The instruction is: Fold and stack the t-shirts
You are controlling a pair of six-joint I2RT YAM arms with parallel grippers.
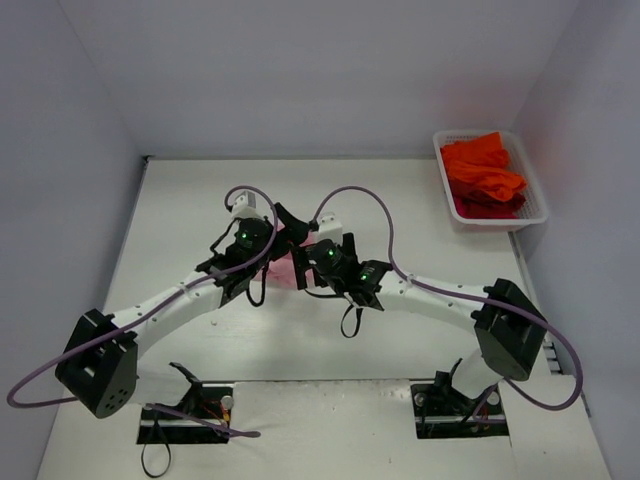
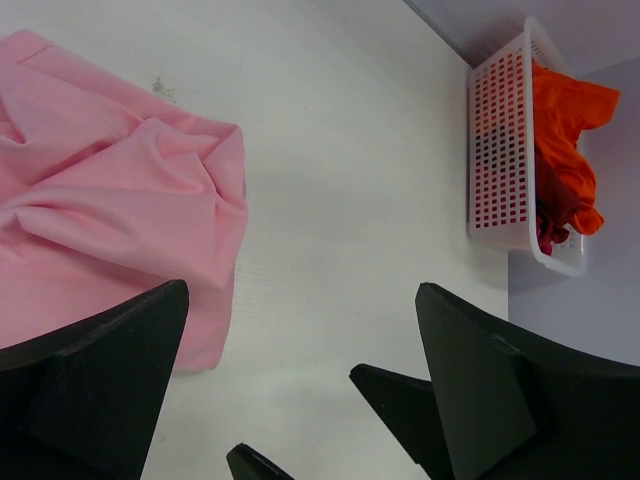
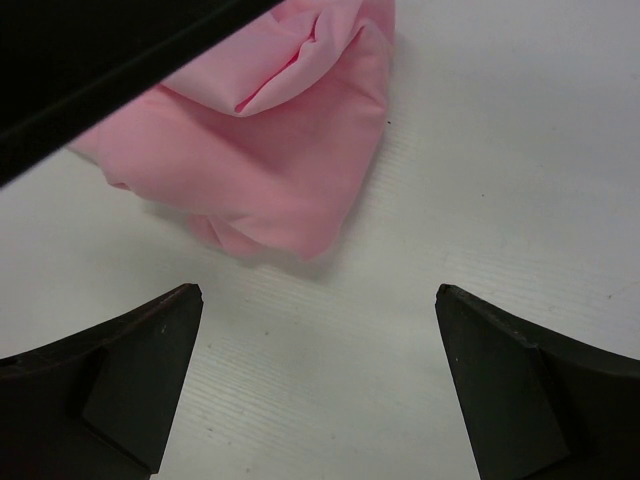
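A crumpled pink t-shirt (image 1: 284, 273) lies on the table, mostly covered by the two grippers in the top view. In the left wrist view, the folds of the pink cloth (image 2: 120, 195) fill the left side; my left gripper is open, with one finger over the cloth's edge and bare table between the fingers. My right gripper stands open too, its fingers over bare table just off a corner of the pink cloth (image 3: 265, 175). A dark bar, apparently part of the left gripper, crosses the upper left of the right wrist view.
A white basket (image 1: 535, 205) holding orange and dark red cloth (image 1: 485, 180) stands at the back right. Both grippers are very close together over the middle. Most of the white table (image 1: 200, 185) around them is bare.
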